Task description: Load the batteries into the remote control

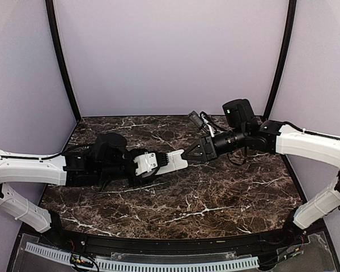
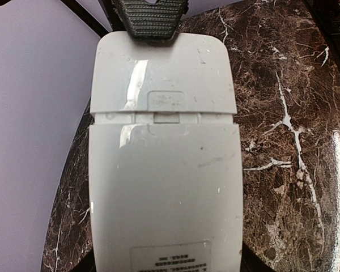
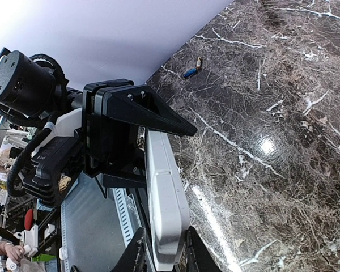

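Observation:
The white remote control [image 2: 164, 187] is gripped by my left gripper [image 1: 160, 163], which is shut on its body. Its smooth face with a small printed label turns to the left wrist camera. A narrow recessed band [image 2: 166, 118] crosses it, setting off a shorter end piece [image 2: 158, 71]. At that end is my right gripper, its fingers parted with the remote's tip between them. One dark right fingertip [image 2: 153, 20] overlaps the tip's edge; whether it presses there I cannot tell. Two small batteries, one blue [image 3: 190, 72] and one brownish [image 3: 199, 62], lie on the tabletop.
The dark marbled table [image 1: 204, 198] is bare in front of the arms and to the right. Pale walls [image 1: 170, 56] close off the back and sides. A perforated white strip [image 1: 158, 266] runs along the front edge.

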